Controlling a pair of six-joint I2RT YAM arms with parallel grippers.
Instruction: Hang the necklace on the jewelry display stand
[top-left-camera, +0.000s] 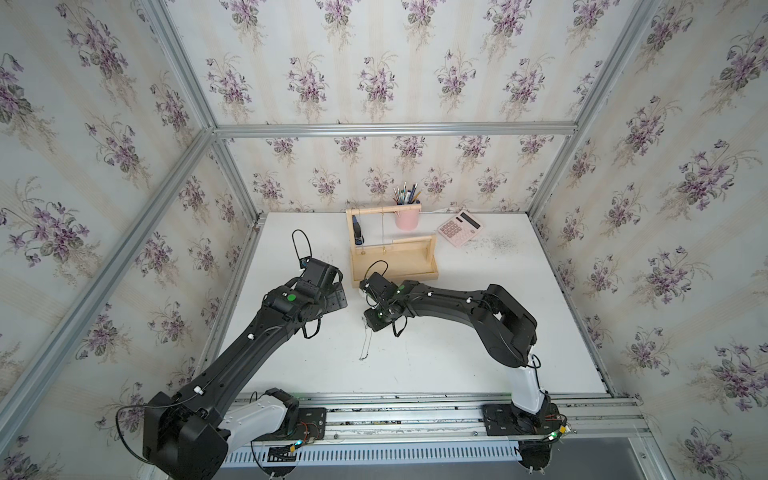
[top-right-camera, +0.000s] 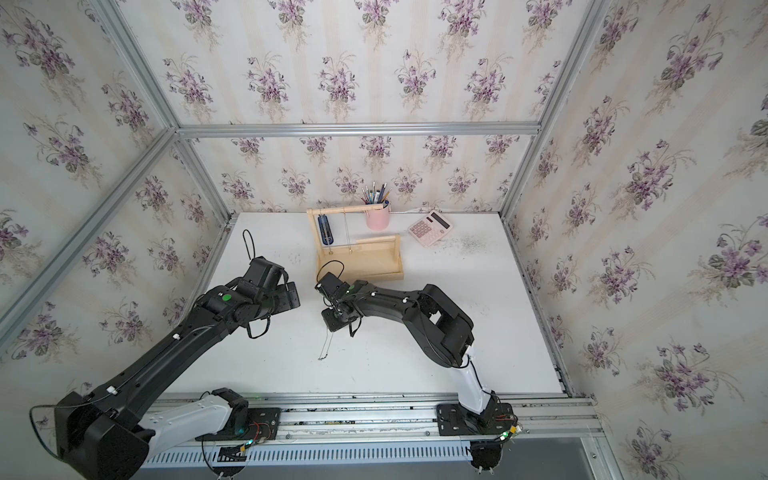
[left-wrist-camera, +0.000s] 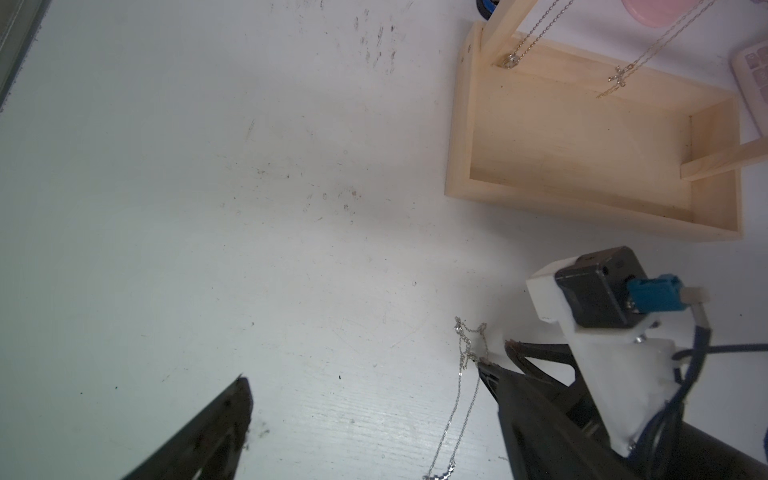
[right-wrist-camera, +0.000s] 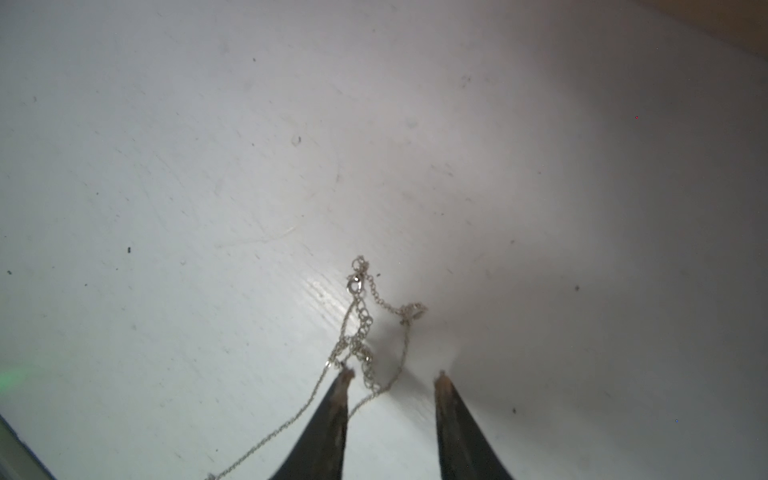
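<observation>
A silver chain necklace (right-wrist-camera: 360, 320) lies loosely on the white table, its clasp end bunched. My right gripper is low over that bunched end, fingers apart, one fingertip at the chain; no hold on it shows. My left gripper hangs open above the table, left of the right one. The wooden display stand (top-left-camera: 428, 264) stands behind them, a crossbar along its top with necklaces (left-wrist-camera: 620, 77) hanging from it.
A pink pen cup (top-left-camera: 407, 218) and a pink calculator (top-left-camera: 458, 228) sit at the back beside the stand. The table's left part and right front are clear.
</observation>
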